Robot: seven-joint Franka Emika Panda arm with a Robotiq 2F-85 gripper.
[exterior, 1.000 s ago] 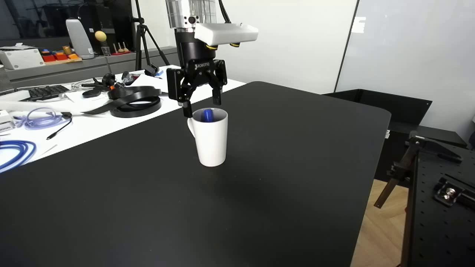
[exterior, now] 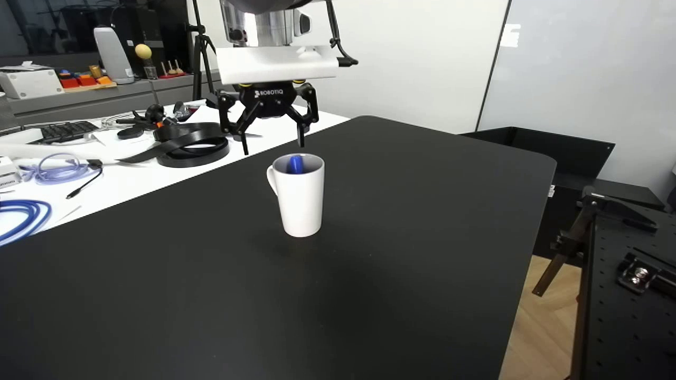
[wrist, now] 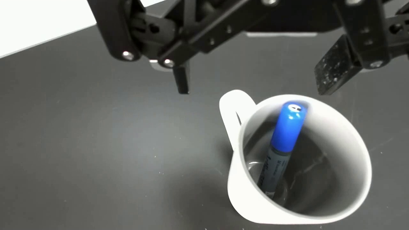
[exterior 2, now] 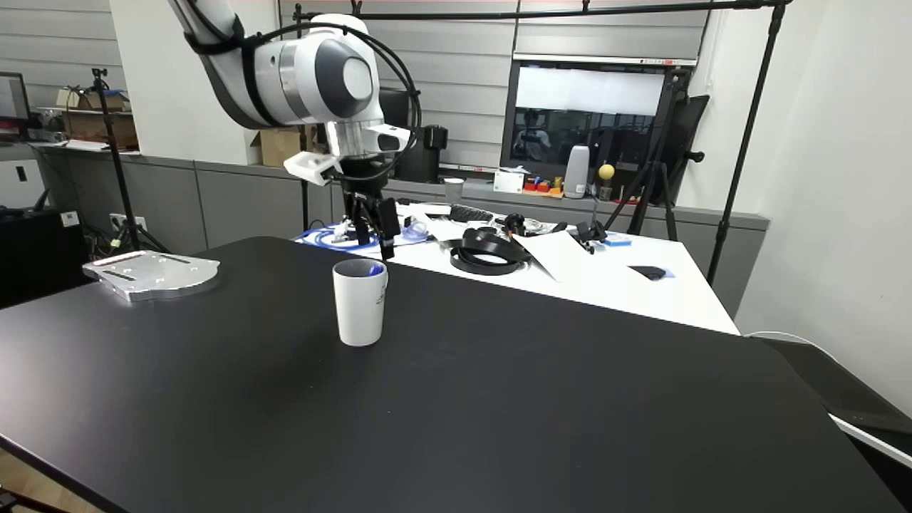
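Observation:
A white mug (exterior: 302, 206) stands upright on the black table, its handle on the left in exterior view 1. Inside it leans a marker with a blue cap (wrist: 288, 126) and a grey barrel (wrist: 274, 170); the cap end is up, near the rim. My gripper (exterior: 273, 150) is open above and behind the mug, its fingers wide apart and nothing between them. In the wrist view one finger (wrist: 183, 78) is left of the mug's handle and the other is close above the rim's far side. Exterior view 2 shows the mug (exterior 2: 359, 309) just below the gripper.
Around the mug the black table (exterior: 393, 304) is bare. A white side table behind holds a black strap roll (exterior: 190, 145), blue cable (exterior: 25, 218) and other clutter. At the table's left in exterior view 2 lies a silver metal plate (exterior 2: 154, 272).
The mug and marker have stayed in place.

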